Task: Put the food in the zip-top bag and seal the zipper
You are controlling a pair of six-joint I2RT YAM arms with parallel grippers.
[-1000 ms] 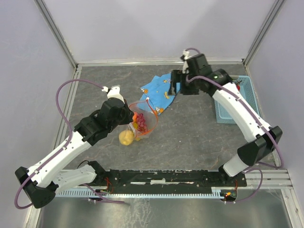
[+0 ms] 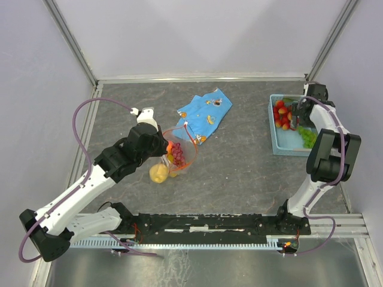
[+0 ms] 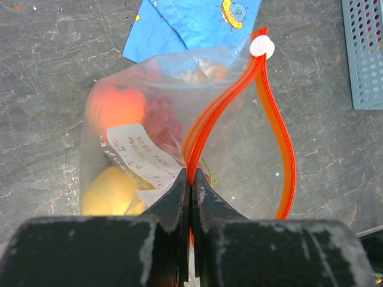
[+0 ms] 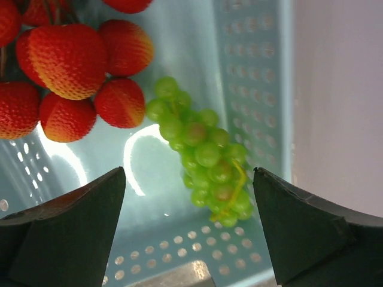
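Observation:
The clear zip bag (image 3: 221, 149) with orange zipper holds orange fruit, red grapes and a yellow fruit; my left gripper is shut on its rim, and the bag's mouth hangs open. At the right, a pale blue basket (image 2: 274, 131) holds strawberries (image 4: 67, 60) and green grapes (image 4: 206, 155). My right gripper is over that basket, its fingers apart on either side of the lower grapes, with nothing held between them.
A blue patterned cloth (image 2: 203, 113) lies behind the bag. The middle and front of the grey table (image 2: 233, 179) are clear. Walls border the table behind and at the sides.
My right arm has swung from above the middle back of the table to the right, over the basket. The left arm and bag have not visibly moved.

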